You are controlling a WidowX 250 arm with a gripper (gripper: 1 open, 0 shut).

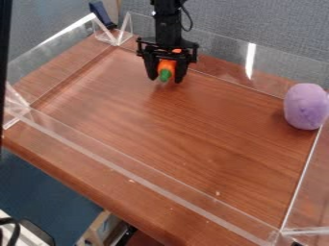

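Note:
The black gripper [166, 65] is low over the back middle of the wooden tray floor, around a small orange object with a green end [166, 69], which looks like a toy carrot. Its fingers sit on both sides of that object; whether they press on it is hard to tell. A purple oval object [305, 106] lies at the right side of the floor.
Clear plastic walls [167, 197] border the wooden surface [161, 144] on all sides. The middle and front of the floor are bare. A grey textured wall stands behind.

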